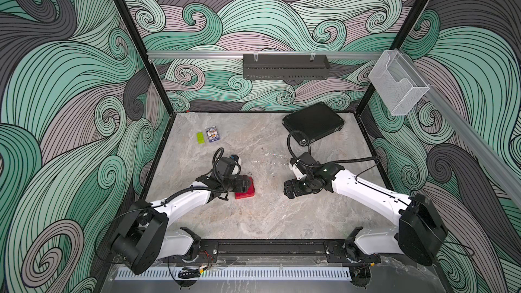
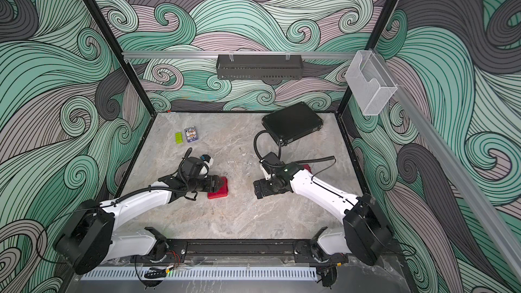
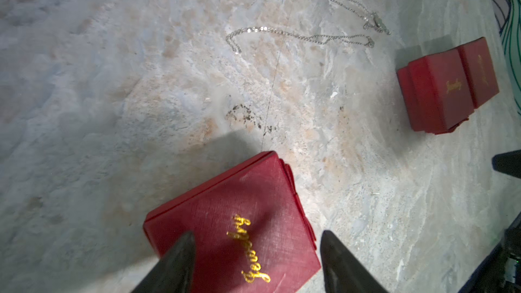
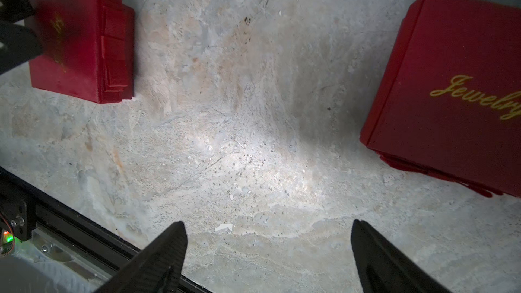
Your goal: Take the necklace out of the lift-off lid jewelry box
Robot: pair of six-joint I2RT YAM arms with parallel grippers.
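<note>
A red box with gold lettering (image 3: 233, 190) lies under my left gripper, whose open fingers are above it in the left wrist view. Two more red boxes (image 3: 439, 86) stand side by side at the right. Two silver chains (image 3: 304, 37) lie loose on the table beyond the left box. My right gripper is open over bare table, with a large red jewelry box (image 4: 445, 86) at the upper right of its view and the left box (image 4: 70, 43) at the upper left.
A black case (image 1: 312, 122) lies at the back right. A card pack (image 1: 212, 134) and a green block (image 1: 200, 137) lie at the back left. The front middle of the table is clear.
</note>
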